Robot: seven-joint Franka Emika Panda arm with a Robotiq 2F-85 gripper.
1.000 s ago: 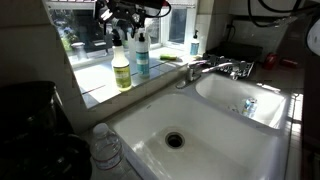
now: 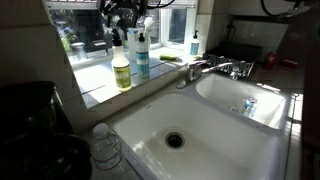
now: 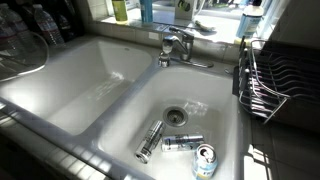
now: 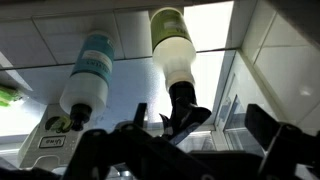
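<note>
On the tiled window ledge stands a bottle of yellow-green liquid (image 2: 121, 72) with a pump top. Just right of it is a blue bottle (image 2: 142, 60) with a white label. My gripper (image 2: 122, 18) is high in front of the window, above these two bottles. From the wrist, the open gripper has its dark fingers spread on either side of the yellow-green bottle's black pump head (image 4: 184, 105). It holds nothing; contact with the pump cannot be made out. The blue bottle (image 4: 91, 75) lies left of the fingers in the wrist view.
Below the ledge is a white double sink (image 2: 175, 130) with a faucet (image 2: 192, 72). Several cans, including an upright one (image 3: 205, 160), are in one basin. A dark dish rack (image 3: 275, 80) and a clear plastic jug (image 2: 105, 147) stand beside the sink.
My gripper has shifted slightly to the right above the bottles in exterior view 1. The bottles and the sink's contents look unmoved.
</note>
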